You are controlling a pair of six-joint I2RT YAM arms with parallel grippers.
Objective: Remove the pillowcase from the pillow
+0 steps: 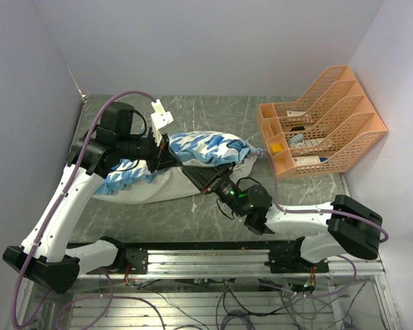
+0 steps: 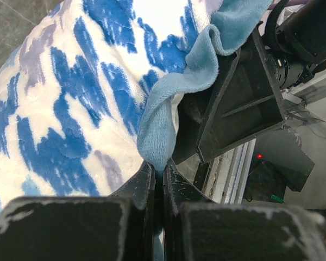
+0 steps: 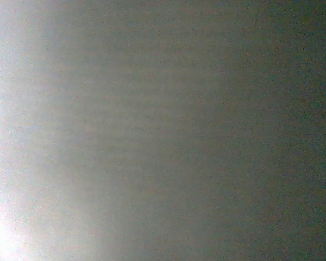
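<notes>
The pillowcase (image 1: 210, 146), fluffy with blue and white patches, lies across the upper side of the plain off-white pillow (image 1: 148, 191) in the top view. My left gripper is shut on the plain blue hem (image 2: 162, 122) of the pillowcase. Close beside it, my right gripper (image 1: 201, 177) stands open at the pillow's front side. In the left wrist view its black finger (image 2: 242, 106) runs partly behind the blue hem, so the tips are hidden. The right wrist view is only a grey blur.
An orange tiered organizer (image 1: 361, 130) with small items stands at the right back of the grey table (image 1: 193, 220). Bare table lies in front of the pillow. Walls close in on the left, right and back.
</notes>
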